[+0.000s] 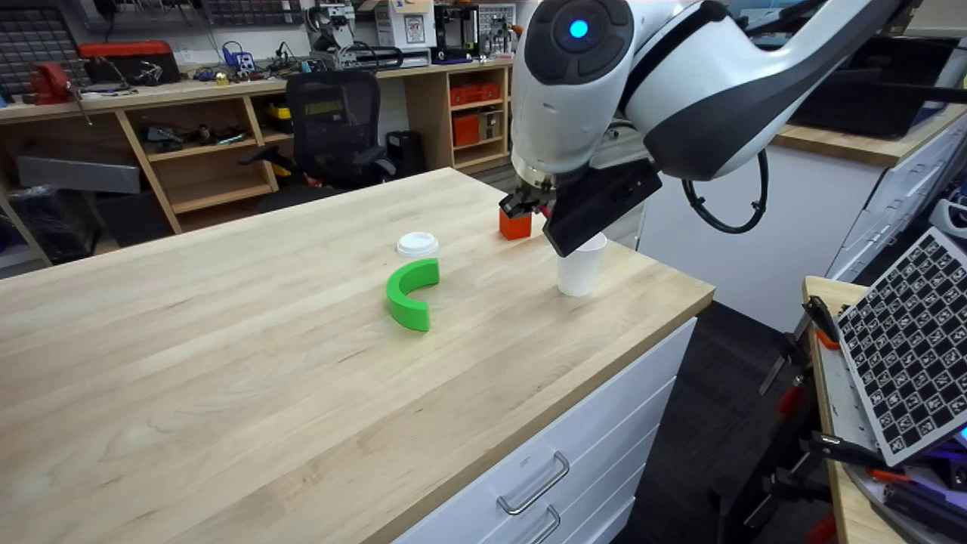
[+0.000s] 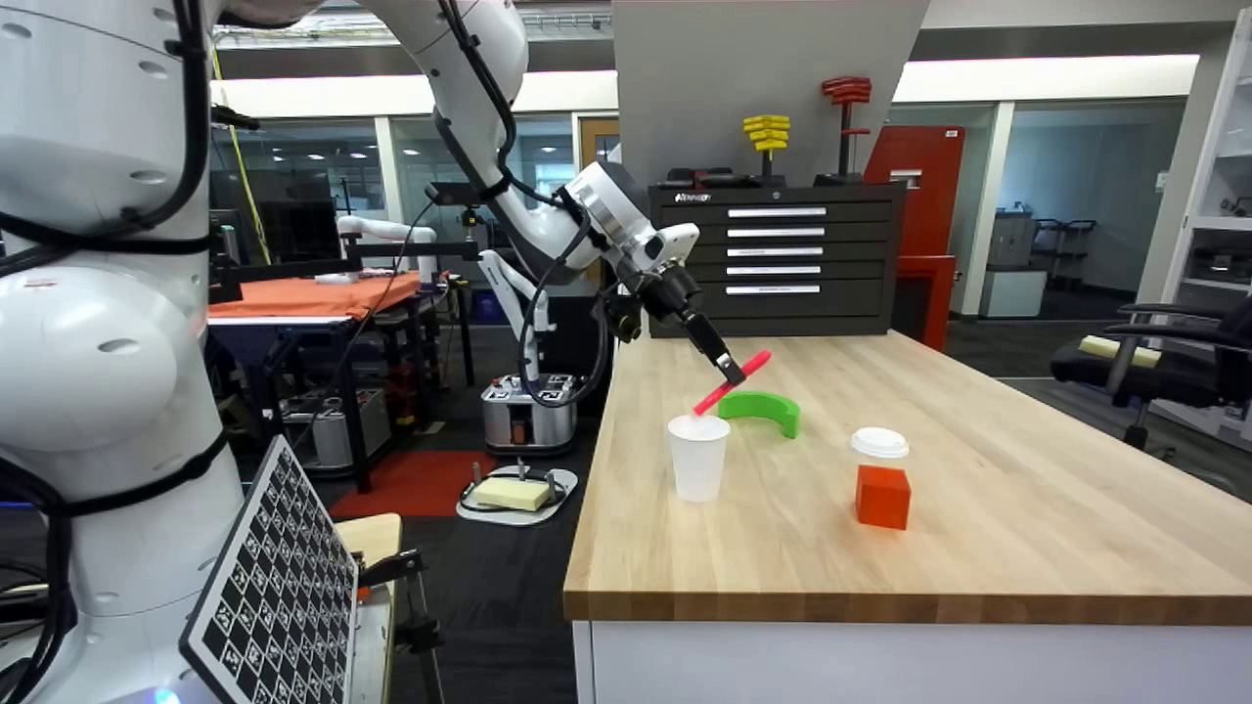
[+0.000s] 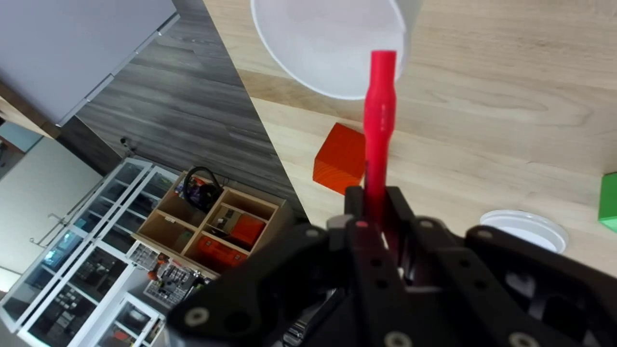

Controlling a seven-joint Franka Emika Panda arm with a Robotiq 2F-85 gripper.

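A pink-red marker is clamped in my gripper, which is shut on it. In exterior view 2 the marker slants down toward the mouth of a white cup, its lower end close to the rim. Whether that tip is inside the cup or just above it, I cannot tell. The cup stands upright near the table's right edge, partly behind my gripper's housing in exterior view 1. From the wrist, the cup's open mouth lies just beyond the marker's tip.
An orange-red cube sits near the cup, with a loose white cup lid beside it. A green arch rests farther along the table. Most of the wooden tabletop is clear; its edge runs close by the cup.
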